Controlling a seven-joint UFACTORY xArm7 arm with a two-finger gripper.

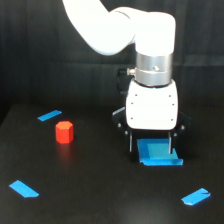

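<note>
My gripper (152, 148) hangs at the right of the middle, its white hand pointing straight down. Its dark fingers are hard to make out against the black background, but they seem to stand wide apart, one to each side. Below and between them shows a blue square piece (160, 158), perhaps a shallow tray, with a lighter blue middle. Whether the fingers touch it is not clear. A red block (64, 132) with an angular outline stands on the dark table to the left, well apart from the gripper.
Flat blue strips lie on the table: one at the back left (50, 115), one at the front left (24, 189) and one at the front right (196, 197). The front middle of the dark table (100, 190) is clear.
</note>
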